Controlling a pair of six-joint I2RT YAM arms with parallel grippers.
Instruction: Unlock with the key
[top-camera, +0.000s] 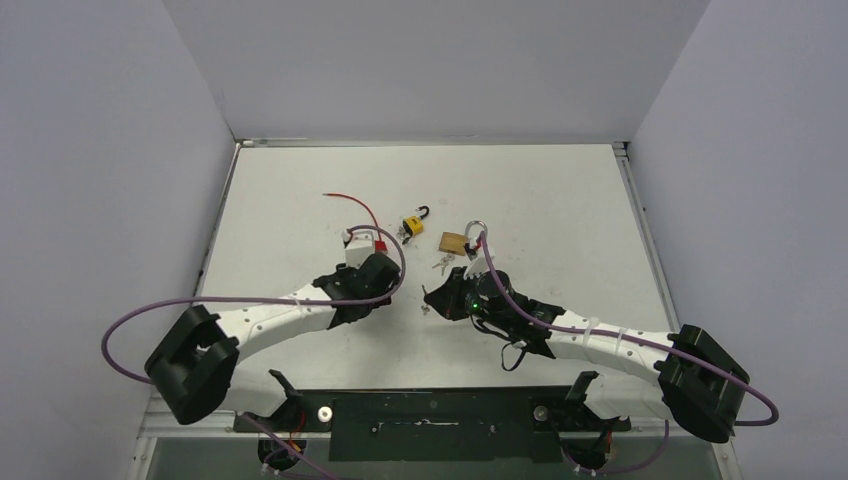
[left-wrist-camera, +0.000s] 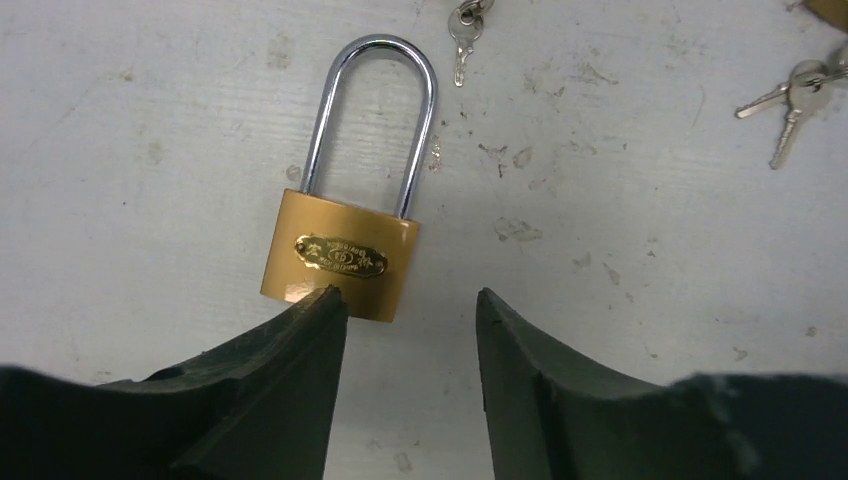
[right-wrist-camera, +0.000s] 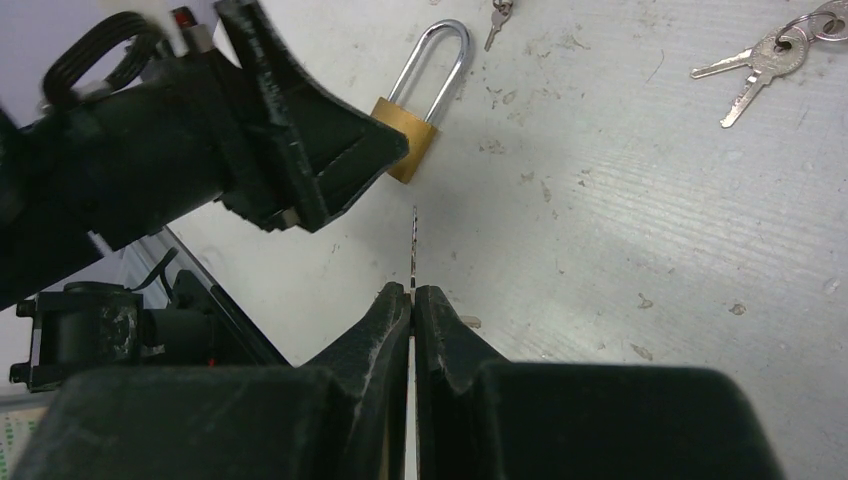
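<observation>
A brass padlock (left-wrist-camera: 340, 250) lies flat on the table with its long steel shackle pointing away. In the left wrist view it sits mostly left of the gap of my left gripper, partly behind the left finger. That gripper is open with nothing between its fingers. From above, the left arm hides this padlock. My right gripper is shut on a key, whose thin blade (right-wrist-camera: 414, 240) sticks out past the fingertips. It is held right of the padlock and apart from it.
Loose keys (right-wrist-camera: 760, 70) lie on the table, near another brass padlock (top-camera: 453, 243) at the back. A yellow padlock (top-camera: 413, 226) and a red lock (top-camera: 381, 246) with a red cable are also behind the grippers. The table's right side is clear.
</observation>
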